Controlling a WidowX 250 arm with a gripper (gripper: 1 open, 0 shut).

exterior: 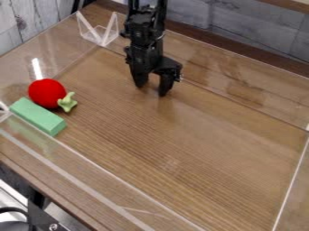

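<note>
A black robot arm with its gripper [152, 72] reaches down from the top centre of the camera view to the wooden table [193, 153]. The gripper's end is dark and open, with nothing between its fingers. A red round object [46, 91] with a small light green part lies at the left, beside a green block [38, 116]. Both are well apart from the gripper, to its lower left.
The middle, right and front of the table are bare. A clear plastic object [99, 29] stands at the back left. Dark cables [14, 219] lie at the bottom-left corner, off the table edge.
</note>
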